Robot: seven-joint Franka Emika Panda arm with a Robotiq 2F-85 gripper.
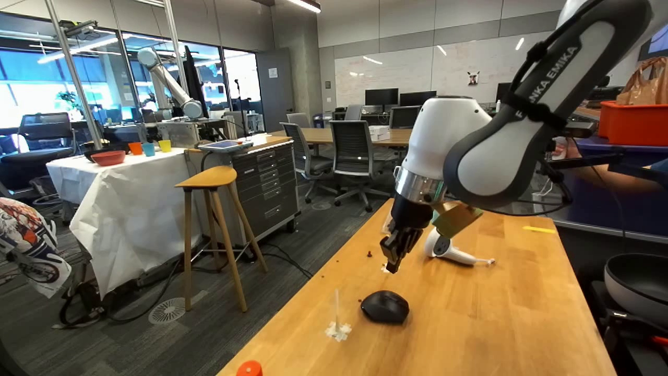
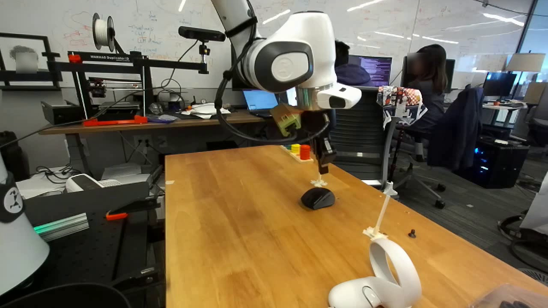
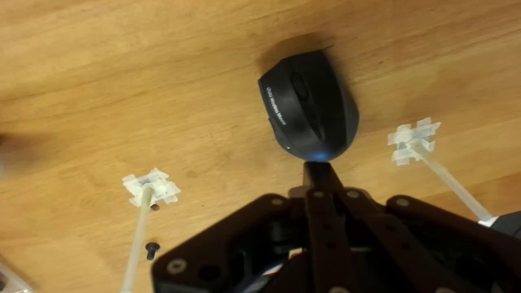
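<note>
A black wireless mouse (image 1: pixel 385 307) rests on the wooden table (image 1: pixel 494 307). In exterior view 2 the mouse (image 2: pixel 318 198) lies near the table's right side. My gripper (image 1: pixel 392 268) hangs above and behind it, clear of its top. The fingers are shut, and nothing shows between the fingers. From the wrist, the mouse (image 3: pixel 310 105) appears just beyond the shut gripper, with a bluish glow on its near end.
Two thin upright sticks are taped down near the mouse, one by a tape patch (image 3: pixel 152 187), the other by a second patch (image 3: pixel 414 141). A small dark screw (image 3: pixel 152 250) lies loose. A white VR controller (image 2: pixel 393 272) sits nearby. The table's left half in exterior view 2 is bare.
</note>
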